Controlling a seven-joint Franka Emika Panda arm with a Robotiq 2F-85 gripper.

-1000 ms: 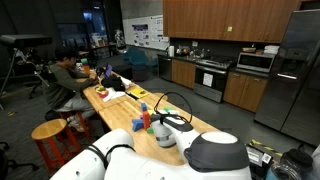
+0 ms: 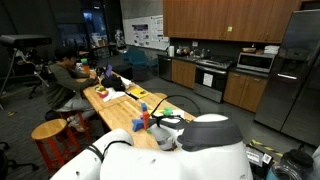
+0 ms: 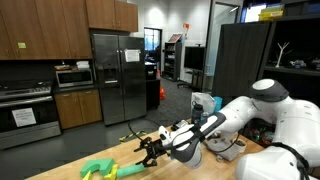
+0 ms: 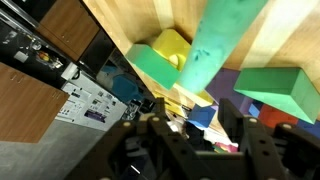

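My gripper shows at the bottom of the wrist view, its dark fingers apart and nothing gripped between them that I can make out. A teal cylinder [image 4: 222, 38] lies beyond the fingertips, stretching toward the top of that view. In exterior view 2 the gripper [image 3: 148, 158] is low over the table, just above and right of the teal cylinder [image 3: 131, 171]. Whether the fingers touch it cannot be told.
Around the cylinder lie a green block [image 4: 153, 66], a yellow piece [image 4: 172, 47], a larger green block [image 4: 278, 90], and purple and blue pieces. In exterior view 1 a red piece [image 2: 145, 117] stands near the gripper. The wooden table [image 2: 184, 103] beyond it is mostly bare.
The white arm's near link has risen in exterior view 1, and the wrist has shifted with it. The pieces on the table look unmoved.
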